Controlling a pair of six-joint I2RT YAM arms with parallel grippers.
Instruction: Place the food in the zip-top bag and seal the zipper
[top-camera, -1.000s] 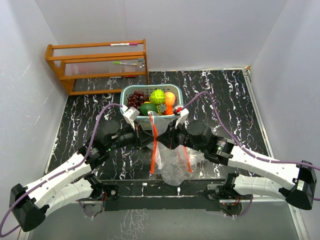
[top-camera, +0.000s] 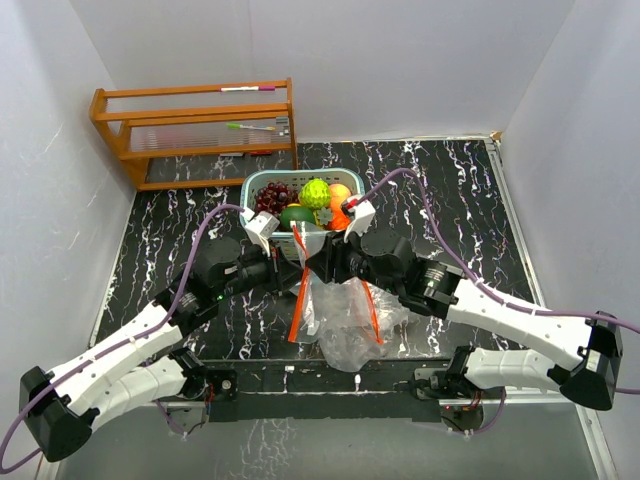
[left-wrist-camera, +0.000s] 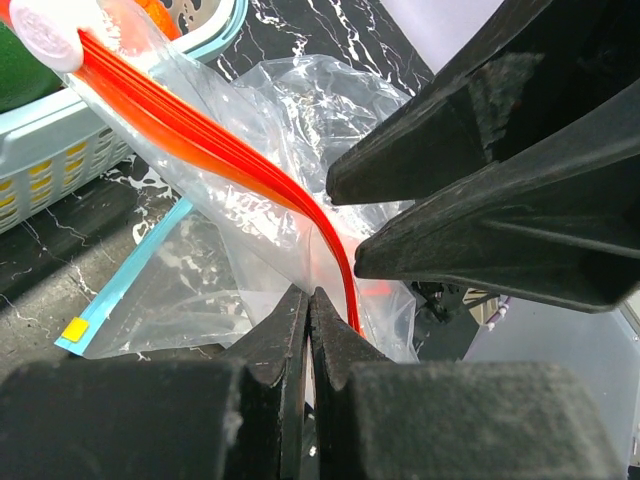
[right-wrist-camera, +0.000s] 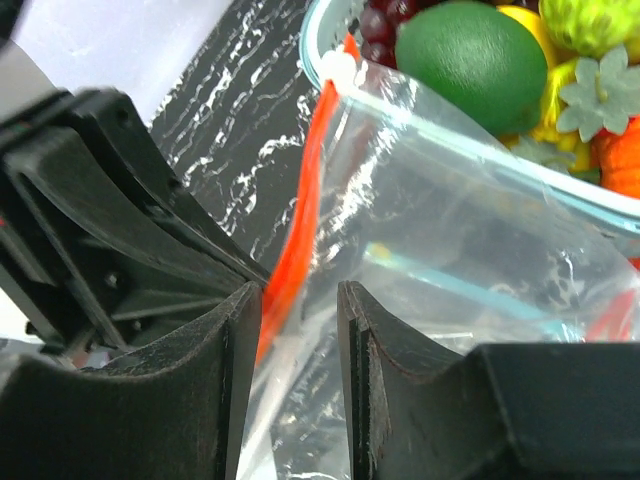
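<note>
A clear zip bag (top-camera: 340, 310) with a red-orange zipper (left-wrist-camera: 180, 130) hangs upright between both grippers, before the food basket (top-camera: 255, 190). My left gripper is shut on the bag's edge beside the zipper. My right gripper stands part open at the bag's red strip, its fingers apart. The basket holds grapes (top-camera: 270, 198), a green mango (right-wrist-camera: 470, 65), a lime-green round fruit (top-camera: 313, 194) and orange produce (right-wrist-camera: 622, 160).
More clear bags (left-wrist-camera: 160, 300) lie on the dark marble surface beneath the grippers. A wooden rack (top-camera: 140, 115) stands at the back left; the surface at the right is clear.
My right gripper has risen and shifted slightly, its fingers now apart. The bag's red strip has moved a little left at its lower end.
</note>
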